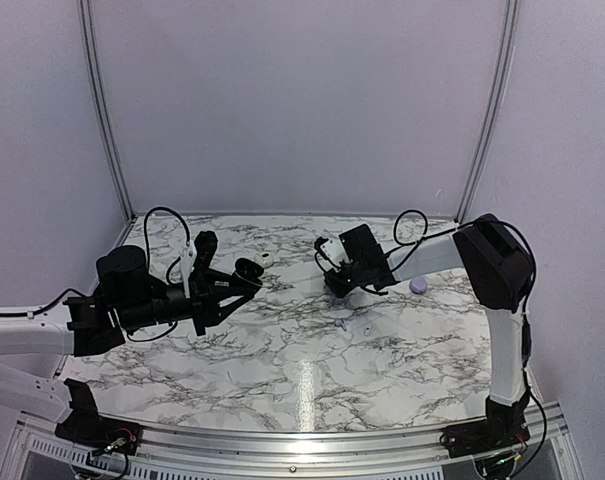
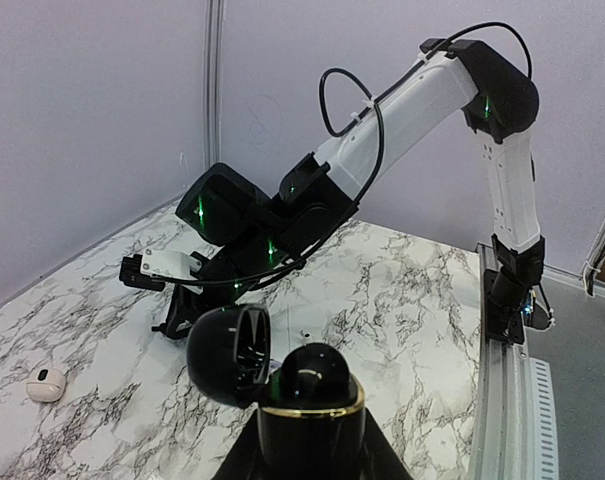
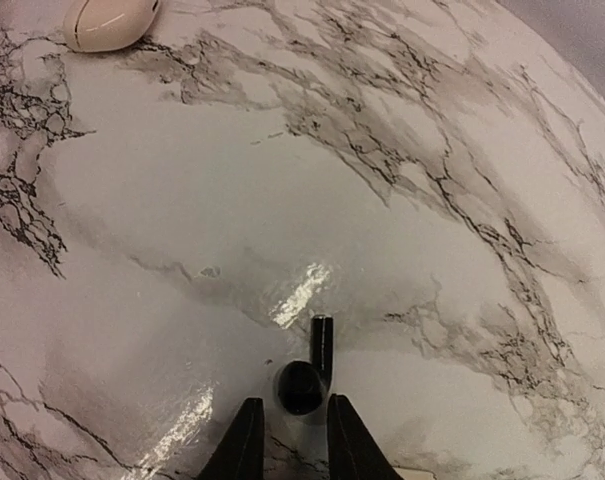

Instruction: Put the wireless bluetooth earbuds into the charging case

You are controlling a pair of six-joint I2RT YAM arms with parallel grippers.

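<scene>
A black charging case, its round lid swung open, is held up off the table in my left gripper, which is shut on it. In the right wrist view a black earbud lies on the marble table, its stem pointing away from the fingers. My right gripper is low over the table with its fingertips parted, right at the earbud's round head. Whether either finger touches the earbud cannot be told. From above, the right gripper hides the earbud.
A small white rounded case sits toward the back, left of the right gripper. A lilac round object is under the right forearm's side. A tiny light piece lies mid-table. The front of the table is clear.
</scene>
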